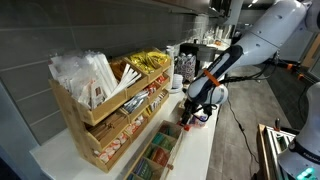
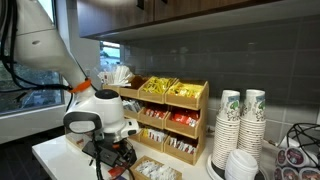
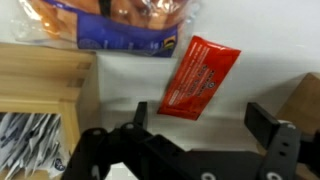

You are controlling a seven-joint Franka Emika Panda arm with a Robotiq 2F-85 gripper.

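Observation:
On the white table lies a red packet, flat and slanted in the wrist view, with pale printing on it. My gripper is open, its dark fingers spread to either side of the packet's lower end, and nothing is between them. In exterior view 1 the gripper hangs low over the table close to the red packet. Exterior view 2 shows the white arm in front of the shelf; its body hides much of the table there.
A clear bag of orange-red items lies just beyond the packet. A wooden tray with wrapped packets stands at left, and a brown box edge at right. The tiered shelf lines the wall; paper cups stand right of it.

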